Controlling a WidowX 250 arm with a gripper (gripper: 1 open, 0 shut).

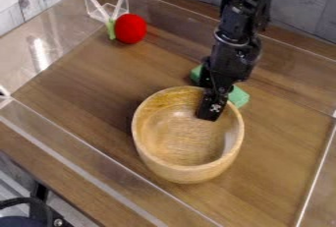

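A large wooden bowl (pixel 184 147) sits on the brown table, empty inside. The black gripper (pixel 213 101) hangs at the bowl's back rim, right of centre, its arm rising to the top of the view. Whether its fingers are open or shut on the rim cannot be made out. A green block (pixel 238 96) lies just behind the bowl at the right, partly hidden by the gripper.
A red ball (pixel 130 28) lies at the back left beside a white wire-like object (pixel 102 7). The table (pixel 79 88) is otherwise clear at the left and at the right. Grey walls edge the back.
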